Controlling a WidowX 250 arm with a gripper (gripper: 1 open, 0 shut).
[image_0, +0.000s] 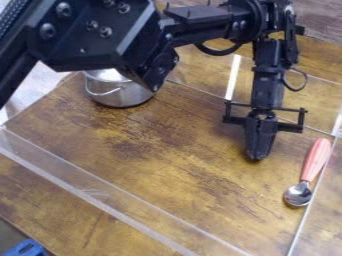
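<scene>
My gripper (261, 150) points down low over the wooden table (147, 175), right of centre, with its fingers closed and nothing visible between them. A spoon (317, 160) with a pink handle lies to its right, bowl toward the front, apart from the fingers. At the back left a steel pot (120, 92) sits partly hidden behind the black arm.
The front and middle of the table are clear. Pale tape lines cross the surface. A small blue object (23, 249) shows at the bottom left corner.
</scene>
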